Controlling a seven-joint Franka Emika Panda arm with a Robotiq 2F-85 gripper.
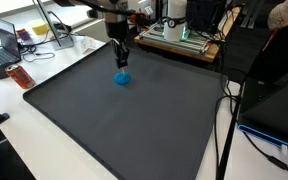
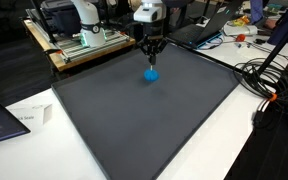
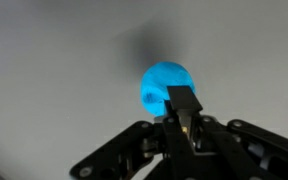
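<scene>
A small bright-blue rounded object [image 1: 122,78] hangs at the tip of my gripper [image 1: 121,67], near the far part of the dark table. From the opposite side, the same blue object [image 2: 151,75] shows below my gripper [image 2: 152,66]. The wrist view has the blue object [image 3: 156,82] past the black fingers [image 3: 184,98], which are closed on a thin stick that stands up from it; a darker hollow shows on its left side. A soft shadow on the dark table top lies apart from it. My gripper is shut on the blue object, and the fingers hide part of it.
The dark table top [image 1: 134,120] is clear around the object. An orange-red can [image 1: 21,77] and a laptop [image 1: 4,48] stand off to the left, beyond the table's edge. Black cables [image 2: 276,88] run along the other side of the table.
</scene>
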